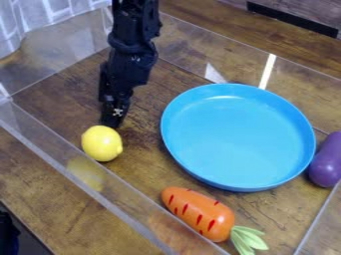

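Observation:
My black gripper hangs low over the wooden surface, open, its fingertips just behind a yellow lemon. A large blue plate lies to the gripper's right. An orange toy carrot with green leaves lies in front of the plate, and a purple eggplant is at the far right edge.
Clear low walls border the wooden area on the left, front and back. Bare wood shows to the left of the gripper.

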